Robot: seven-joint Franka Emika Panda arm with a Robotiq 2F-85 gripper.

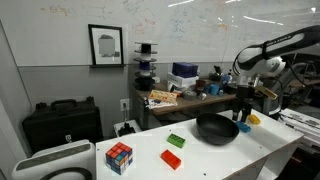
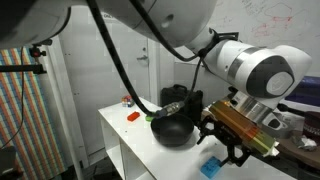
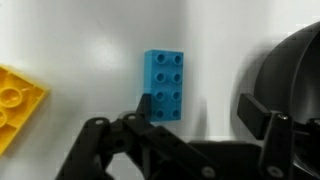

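Observation:
A blue toy brick [image 3: 163, 86] with studs lies flat on the white table, also visible as the blue brick [image 2: 211, 167] in exterior view 2. Above it, with the fingers spread apart, hangs my gripper, open and holding nothing. In the wrist view the brick is nearer the left finger, whose tip covers a little of its lower left edge. To the left is a yellow brick [image 3: 18, 105], partly cut off by the frame. A black bowl [image 1: 216, 128] stands close by, its rim [image 3: 266, 85] near the right finger.
Farther along the table sit a green brick [image 1: 176, 142], a red brick [image 1: 171, 159] and a colored cube [image 1: 119, 157]. Shelves of dark items stand behind. Bare tabletop [image 1: 205, 162] lies in front of the bowl.

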